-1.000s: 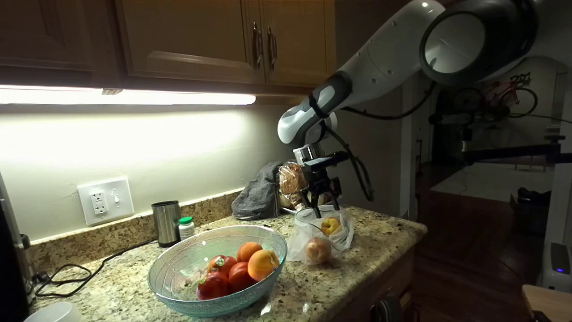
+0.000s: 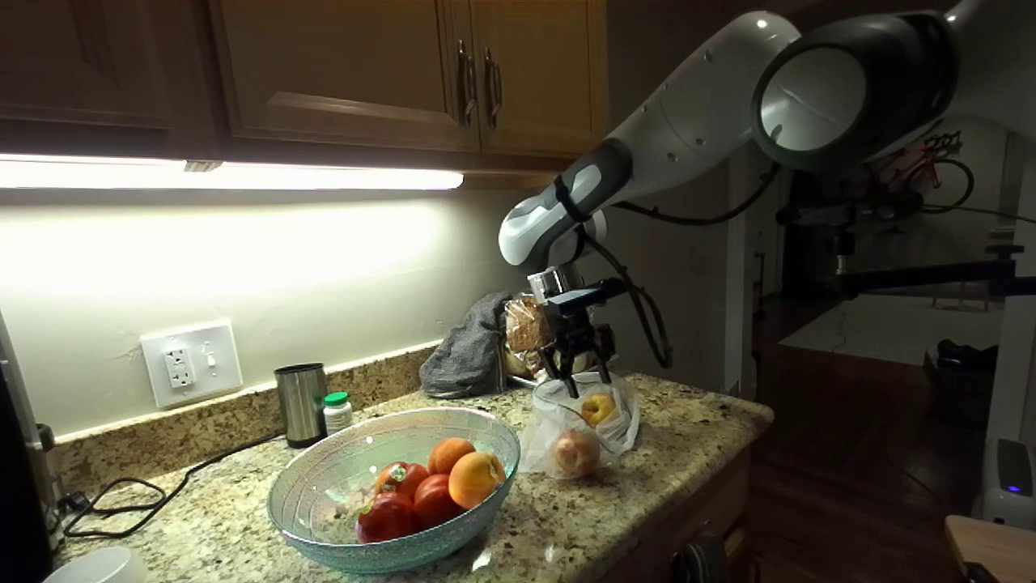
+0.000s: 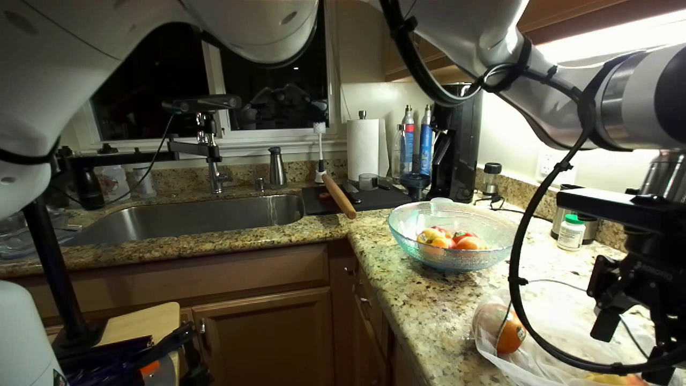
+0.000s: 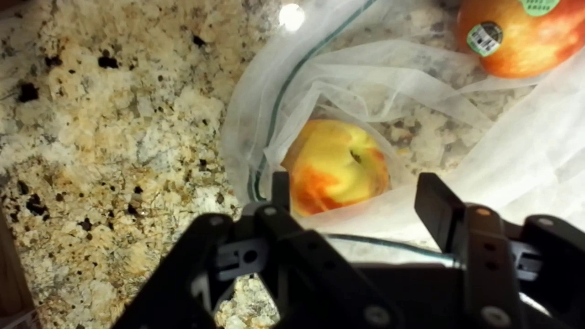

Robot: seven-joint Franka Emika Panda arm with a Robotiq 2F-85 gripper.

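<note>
A yellow-red peach (image 4: 340,164) rests in a thin, translucent white bag (image 2: 544,452) with a green edge. Just above the bag's mouth, my gripper is open, its fingers apart and nothing held between them. In the wrist view the peach appears beyond the fingertips, nearer the left finger (image 4: 280,191). A second fruit (image 4: 521,35), red-orange with stickers, lies farther up and right; exterior view 1 shows a fruit (image 2: 575,453) behind the bag's film. A glass bowl (image 2: 301,486) holds several red and orange fruits (image 2: 476,479).
Behind the bag sit a dark grey cloth (image 2: 466,350) and wrapped bread (image 2: 526,324). A steel cup (image 2: 302,403) and a green-capped bottle (image 2: 337,413) stand by the wall. Bare granite counter (image 4: 109,137) lies beside the bag.
The arm and gripper have shifted slightly left in exterior view 1. Bag, its fruit and the bowl look unmoved.
</note>
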